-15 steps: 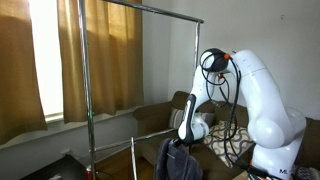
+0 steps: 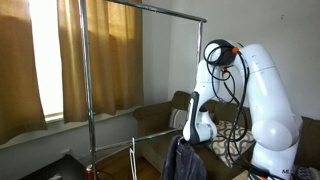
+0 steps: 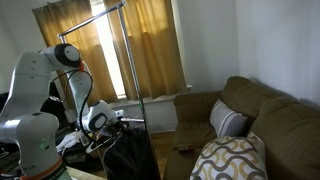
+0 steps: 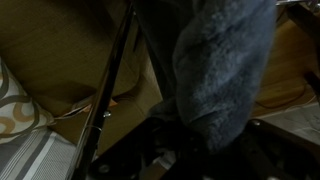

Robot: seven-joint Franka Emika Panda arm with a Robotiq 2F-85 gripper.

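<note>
A dark grey cloth (image 2: 182, 162) hangs from my gripper (image 2: 184, 140), which is shut on its upper part. In the second exterior view the same cloth (image 3: 131, 157) appears as a dark mass below the arm, beside the rack's upright. From the wrist, the cloth (image 4: 218, 75) runs away from the dark fingers at the bottom of the view and hides most of what lies between them. A metal clothes rack (image 2: 88, 85) stands around the work area, its low rail close to the cloth.
Behind the arm is a brown sofa (image 3: 255, 105) with a patterned pillow (image 3: 230, 158) and a striped pillow (image 3: 229, 121). Tan curtains (image 2: 105, 60) flank the window. Wooden floor (image 4: 285, 75) shows beyond the cloth.
My gripper has shifted slightly up and to the right in the first exterior view. The cloth has moved with it and now looks narrower.
</note>
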